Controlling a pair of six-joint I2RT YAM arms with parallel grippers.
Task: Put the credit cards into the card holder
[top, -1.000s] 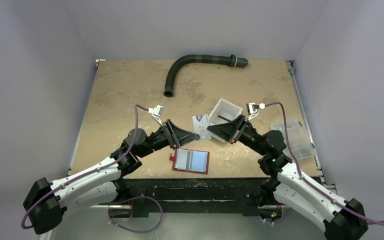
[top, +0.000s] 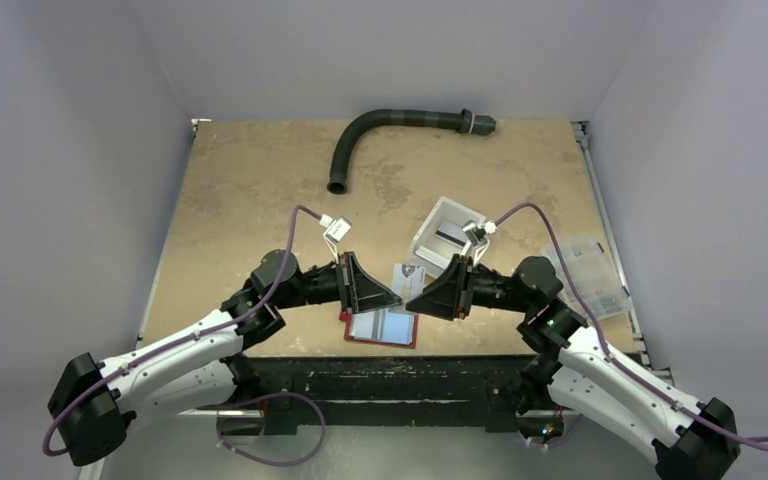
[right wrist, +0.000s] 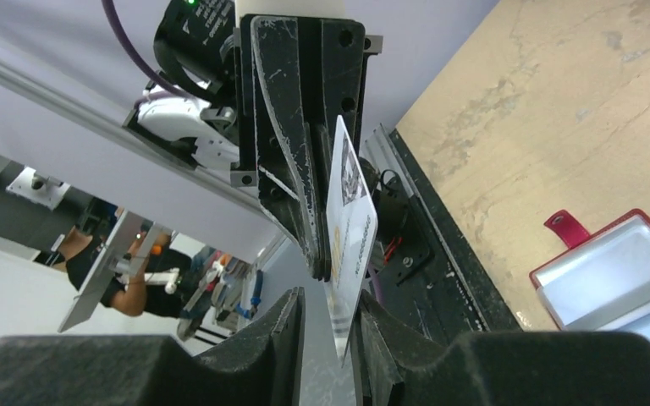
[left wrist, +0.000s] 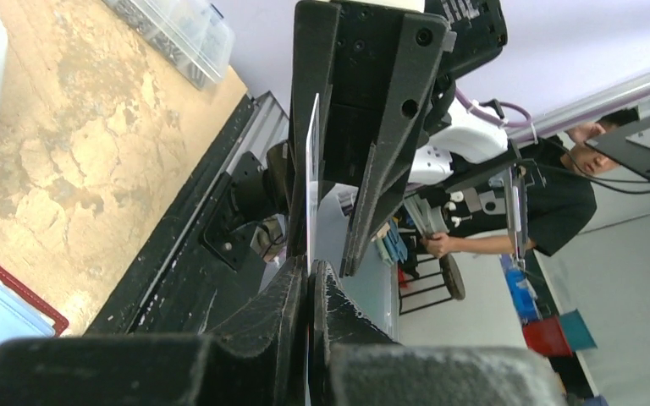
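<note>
A whitish credit card [top: 409, 278] stands up between the two facing grippers. My left gripper [top: 397, 303] is shut on it; in the left wrist view the card [left wrist: 311, 169] shows edge-on, rising from the closed fingertips. My right gripper [top: 408, 307] faces it from the other side. In the right wrist view its fingers [right wrist: 286, 338] stand apart, with the lower end of the card [right wrist: 352, 228] in line with the gap, closer to the right-hand finger. Whether they touch, I cannot tell. The red-edged card holder [top: 412, 340] lies open below, partly covered by the grippers.
A white box [top: 440, 215] with a dark-striped card inside stands behind the right gripper. At the right edge lies a clear plastic case [top: 590, 275]. A black hose [top: 360, 125] curves across the back. The table's left side is clear.
Both grippers have come forward, toward the holder, with the card between them. The right arm has also shifted left, and its tip is now closer to the left gripper's tip.
</note>
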